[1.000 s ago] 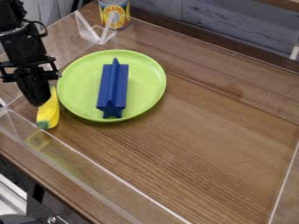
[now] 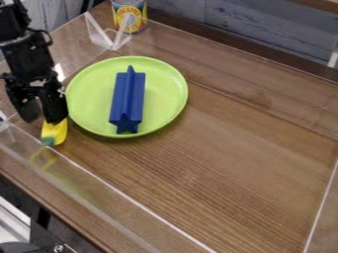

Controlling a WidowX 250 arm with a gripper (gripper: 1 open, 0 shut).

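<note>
My black gripper (image 2: 38,107) is at the far left, low over a yellow object with a green tip (image 2: 54,130), its fingers open around or just above that object's upper end; whether they touch it I cannot tell. A green plate (image 2: 171,95) sits to the right, holding a blue oblong block (image 2: 128,99).
A can (image 2: 129,16) with a blue and yellow label stands at the back, near some clear plastic strips. The wooden surface to the right and front is otherwise clear. A pale wall or ledge runs along the back right.
My gripper has moved down toward the yellow object and now covers more of its upper end. The plate and block are unmoved.
</note>
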